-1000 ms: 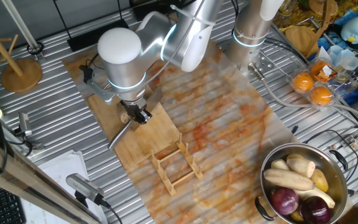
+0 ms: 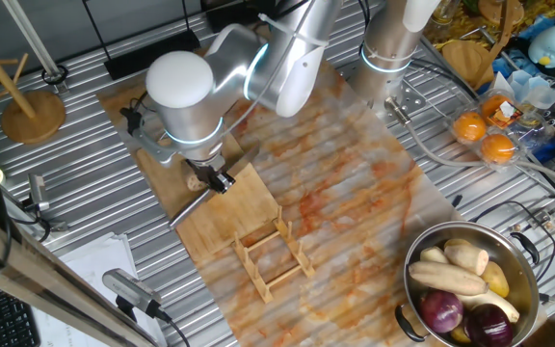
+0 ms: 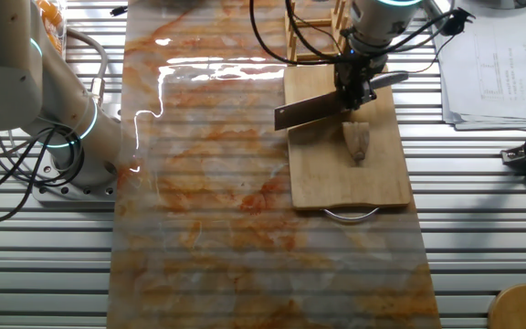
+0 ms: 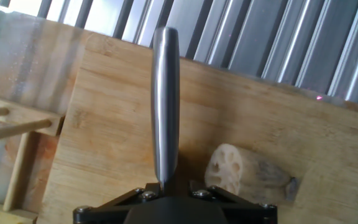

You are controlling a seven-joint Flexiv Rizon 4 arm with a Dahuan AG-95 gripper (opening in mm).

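Observation:
A cleaver-like knife with a steel handle [image 4: 165, 106] and a broad blade [image 3: 310, 111] is held by my gripper [image 3: 358, 96], which is shut on it. In the wrist view the handle sticks out away from the fingers; the blade is hidden there. A cut piece of lotus root [image 4: 250, 173] lies on the wooden cutting board [image 3: 336, 183], its holed face toward the knife. The knife is right beside the root; whether they touch I cannot tell. In exterior view 1 the root [image 2: 195, 181] is mostly covered by the gripper.
A wooden rack [image 2: 271, 258] stands at the board's end. A steel pot [image 2: 414, 289] of vegetables sits at the right of exterior view 1, with packed oranges [image 2: 470, 125] behind it. The marbled mat [image 2: 355, 202] between is clear.
My gripper has shifted slightly with the knife, whose handle and blade have turned a little. The board, rack and pot have stayed in place.

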